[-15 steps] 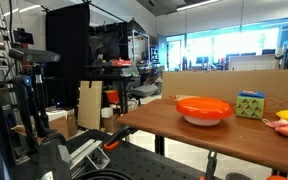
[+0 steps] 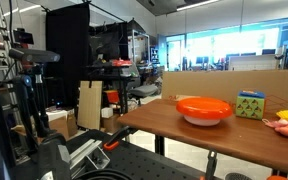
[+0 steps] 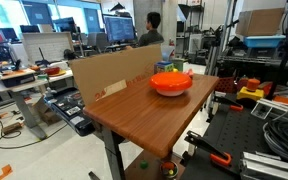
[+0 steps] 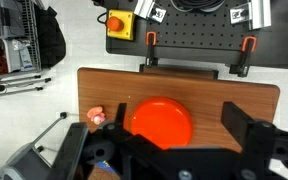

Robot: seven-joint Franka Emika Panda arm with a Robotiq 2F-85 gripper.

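An orange-red round bowl or lid (image 2: pixel 205 104), with a paler underside, sits on the brown wooden table (image 2: pixel 164 121). Behind it to the right is a green box (image 2: pixel 249 106) with something blue on top. A pink, soft-looking thing (image 2: pixel 285 127) with a yellow part lies at the table's right end. From above, in the wrist view, my gripper has its dark fingers spread wide, open and empty. The orange-red round thing (image 4: pixel 162 122) shows through the gap, well below the fingers. Neither exterior view clearly shows the gripper.
A tan board (image 3: pixel 109 73) stands upright along the table's far side. On the dark perforated base (image 4: pixel 199 30) are orange-handled clamps (image 4: pixel 248 45) and a yellow box with a red button (image 4: pixel 119 24). Much of the tabletop near the base is bare.
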